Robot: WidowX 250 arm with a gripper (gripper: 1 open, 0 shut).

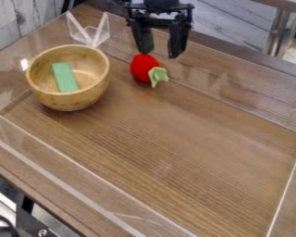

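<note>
A red object with a light green tip (145,68), like a strawberry, lies on the wooden table near the upper middle. Above it the black gripper (157,43) points down with its fingers apart and nothing visible between them. At the left, a tan wooden bowl (90,80) holds a green block (63,79).
The wooden table (188,167) is bare across the right and lower parts. A pale wall stands at the upper left. A dark round object (0,225) is partly visible at the bottom left corner.
</note>
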